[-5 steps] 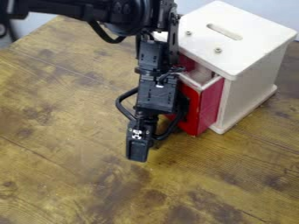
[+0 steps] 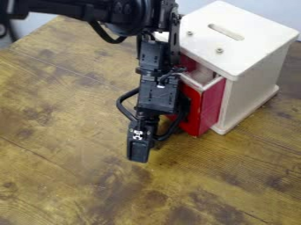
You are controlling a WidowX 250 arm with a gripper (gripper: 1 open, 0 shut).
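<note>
The black gripper (image 2: 139, 145) hangs low over the wooden tabletop, in front of a small wooden cabinet (image 2: 247, 75) with a cream top and a red drawer. Its body covers the left part of the red front panel (image 2: 207, 107), which stands slightly out from the cabinet with a pale inner edge showing above it. Whether the fingers are open or shut, or hold anything, is not clear in this dark view.
The wooden surface (image 2: 59, 132) is clear to the left and in front. A white wall stands behind the cabinet at the top right. Black cables loop beside the gripper.
</note>
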